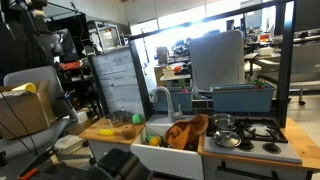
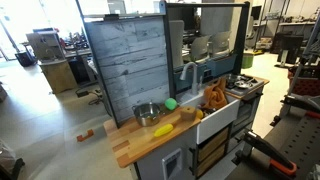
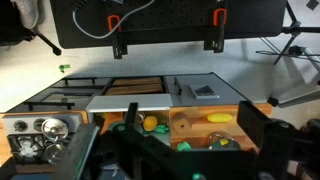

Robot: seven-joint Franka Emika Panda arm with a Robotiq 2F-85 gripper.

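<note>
In the wrist view my gripper stands open high over the toy kitchen, its dark fingers wide apart with nothing between them. A yellow corn-like item [image 2: 163, 130] lies on the wooden counter near a silver pot [image 2: 148, 112]. Behind them sits a green round item [image 2: 171, 103]. An orange-brown cloth [image 1: 185, 135] is draped at the white sink [image 1: 168, 163], with small orange and green items beside it. At the far end, metal pots [image 1: 227, 137] stand by the stove [image 1: 265, 138].
A curved faucet [image 1: 163, 98] rises behind the sink. A grey plank panel [image 2: 130, 70] and dark frame posts bound the counter's back. The blue-green box [image 1: 242, 100] stands on a shelf behind the stove. Bare wood shows around the corn-like item.
</note>
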